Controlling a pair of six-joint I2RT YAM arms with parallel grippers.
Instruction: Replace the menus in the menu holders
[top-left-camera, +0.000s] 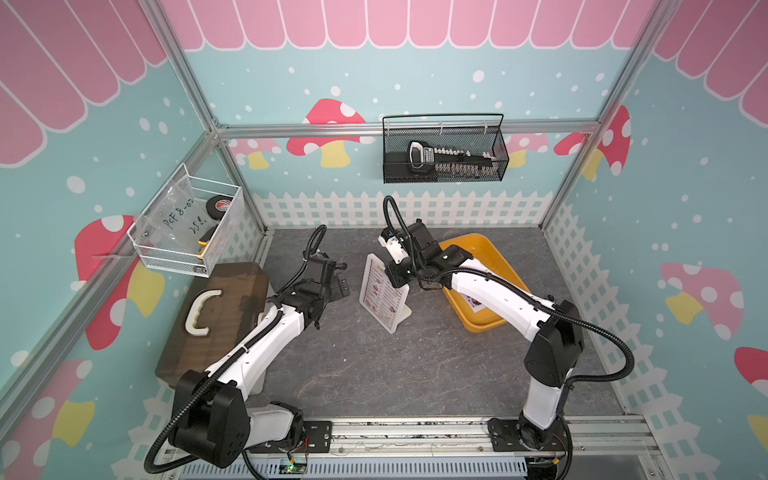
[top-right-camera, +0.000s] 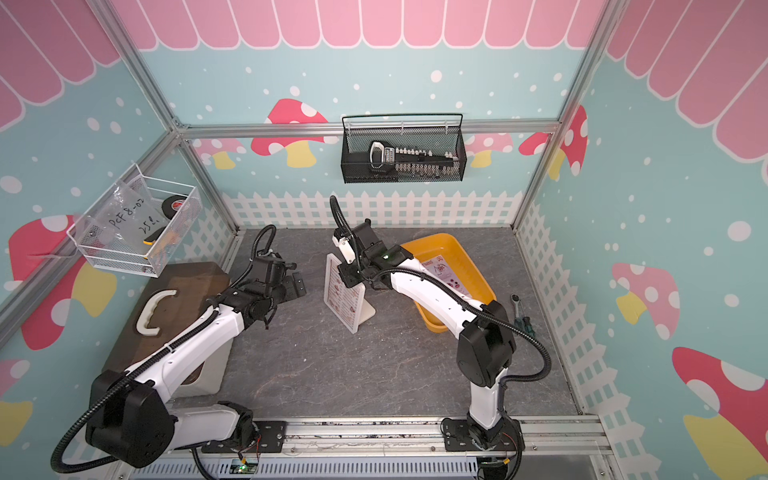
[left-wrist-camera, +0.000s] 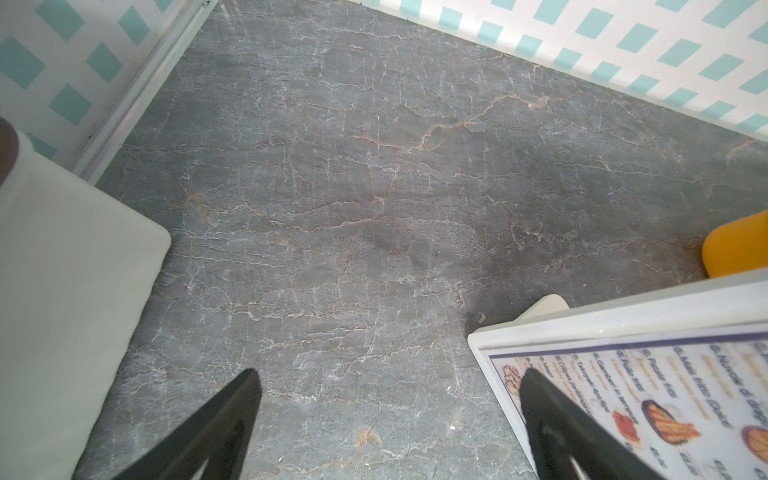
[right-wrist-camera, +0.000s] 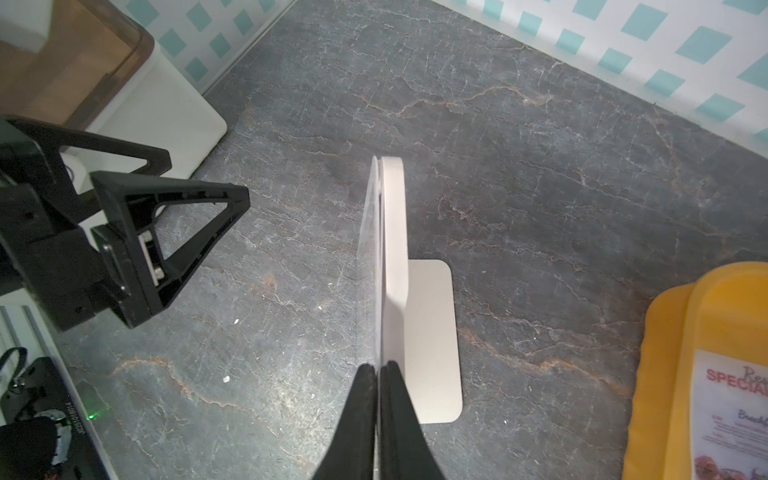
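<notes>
A white menu holder (top-left-camera: 382, 294) stands upright mid-table, a printed menu behind its clear front, also at the lower right of the left wrist view (left-wrist-camera: 656, 400). My right gripper is shut directly over the holder's near end, seen edge-on from above in the right wrist view; nothing clearly shows between its fingers. My left gripper stands open to the left of the holder, with nothing between its fingers. An orange tray (top-right-camera: 436, 241) at the right holds more printed sheets (right-wrist-camera: 728, 408).
A brown-lidded cooler box (top-left-camera: 212, 344) fills the left side. A white wire basket (top-left-camera: 184, 240) and a black mesh basket (top-left-camera: 445, 160) hang on the walls. Tools (top-right-camera: 520, 316) lie right of the tray. The table's front and back are clear.
</notes>
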